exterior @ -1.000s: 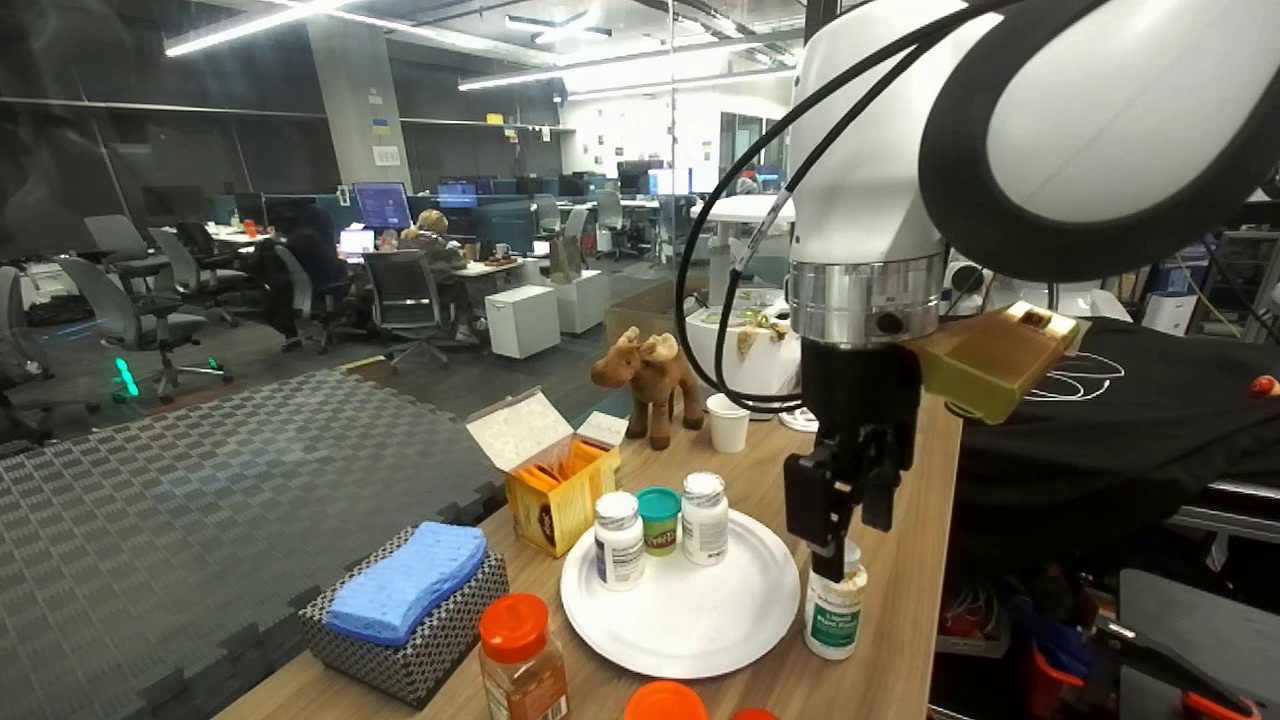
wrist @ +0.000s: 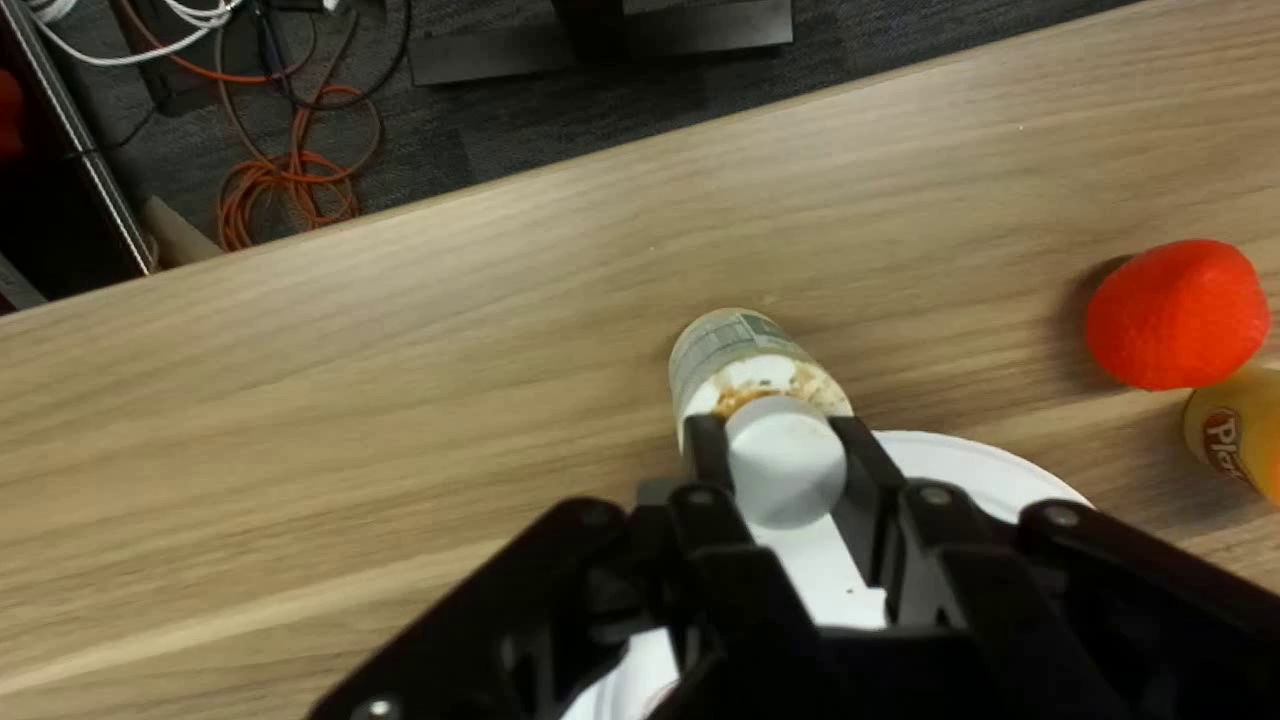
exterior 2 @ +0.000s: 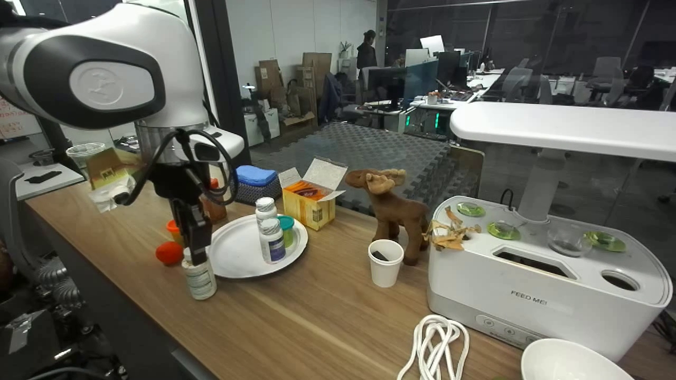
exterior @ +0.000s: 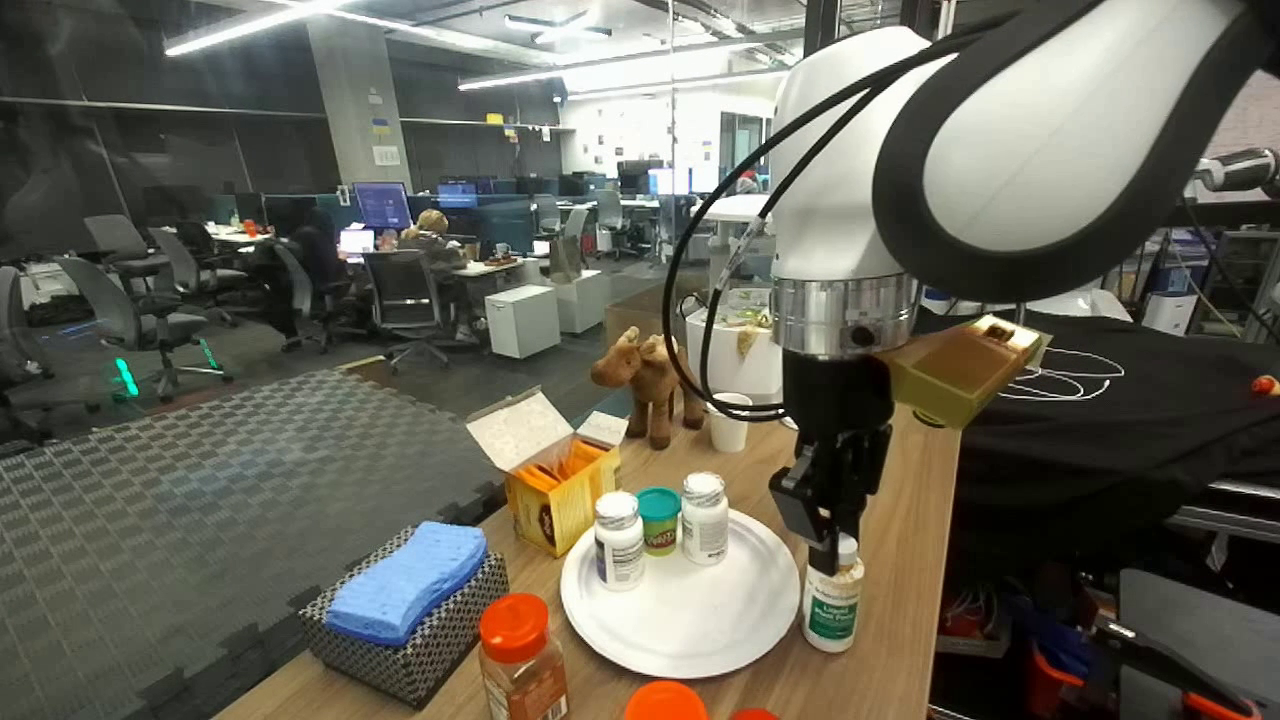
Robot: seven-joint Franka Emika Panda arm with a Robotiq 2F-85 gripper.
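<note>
My gripper points down at the right of the plate, shut on the white cap of a plant food bottle with a green and white label. In the wrist view one finger lies on each side of the cap, and brown stains mark the bottle's shoulder. The bottle is upright or nearly so, close beside the rim of the white plate. Whether its base touches the table is hard to tell. On the plate stand two white pill bottles and a teal-lidded Play-Doh tub.
A red object and a yellow Play-Doh tub lie near the bottle. Around the plate are an orange-lidded jar, an open tea box, a toy moose and a paper cup. Bare wood lies along the table's near edge.
The gripper has shifted slightly left in exterior view 1, and its fingers have closed in on the bottle's cap. The plate is unmoved.
</note>
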